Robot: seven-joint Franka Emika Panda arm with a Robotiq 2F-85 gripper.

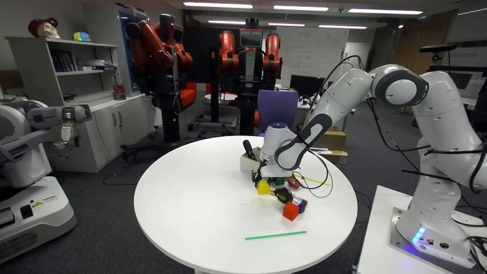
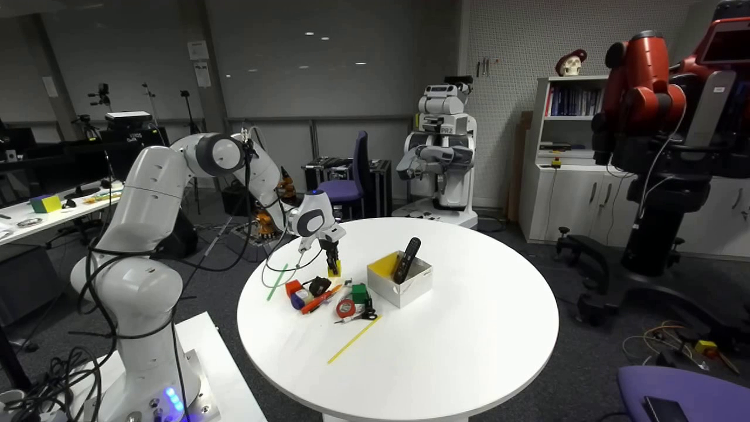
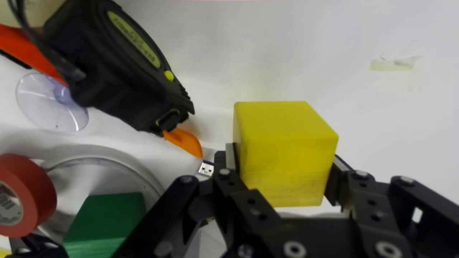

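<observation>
A yellow block [image 3: 286, 167] fills the middle of the wrist view, with my gripper shut on it and one finger against each side. In exterior view 1 the yellow block [image 1: 263, 187] appears slightly above the white table, a faint yellow glow on the surface below it. Exterior view 2 shows the same yellow block [image 2: 334, 268] under the dark fingers, partly covered by them.
Close by lie a black tape measure [image 3: 124, 64], a red tape roll [image 3: 30, 195], a green block [image 3: 107, 221] and a red block [image 1: 290, 211]. A white box [image 2: 401, 288] holding a black handset [image 2: 407, 260] stands nearby. The table's far side in exterior view 2 is clear.
</observation>
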